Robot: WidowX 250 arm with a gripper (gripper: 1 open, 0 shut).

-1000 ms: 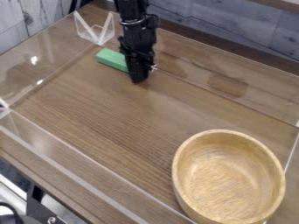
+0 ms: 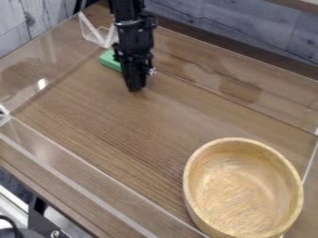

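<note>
The black robot arm reaches down from the back of the table, its gripper (image 2: pixel 138 80) low over the wood. A green block (image 2: pixel 112 59) lies at the gripper's left and behind it, partly hidden by the arm. Whether the fingers are open or shut, or touch the block, I cannot tell.
A large wooden bowl (image 2: pixel 243 186) sits at the front right. Clear plastic (image 2: pixel 99 30) stands at the back left, behind the block. The middle and back right of the wooden table are clear. Grey walls border the back.
The arm and gripper have moved left, toward the viewer's left side. The green block is now more covered by the arm.
</note>
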